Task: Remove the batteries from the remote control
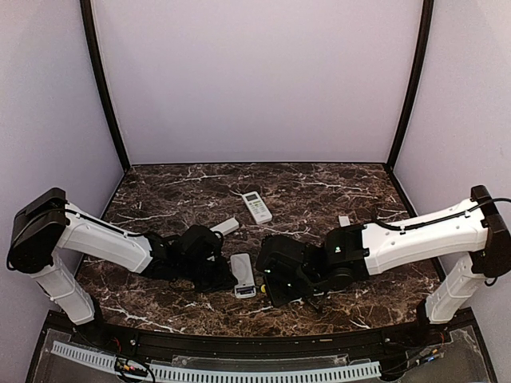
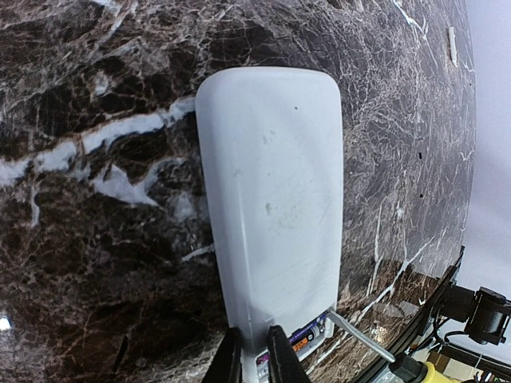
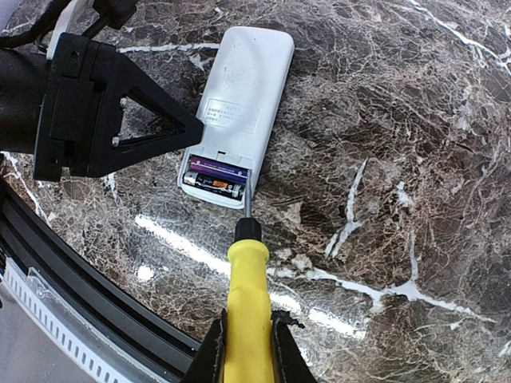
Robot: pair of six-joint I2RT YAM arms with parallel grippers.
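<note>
A white remote (image 1: 242, 270) (image 2: 270, 191) (image 3: 243, 80) lies back up, battery compartment uncovered, holding a purple battery (image 3: 214, 167) and a black-orange battery (image 3: 209, 184). My left gripper is shut on the remote's side at its compartment end. My right gripper is shut on a yellow screwdriver (image 3: 247, 279), whose metal tip reaches into the right end of the compartment, beside the batteries.
A second remote (image 1: 257, 207) lies face up at the back, with a white object (image 1: 225, 227) left of centre and a small white piece (image 1: 343, 221) to the right. The table's front edge is close below the remote.
</note>
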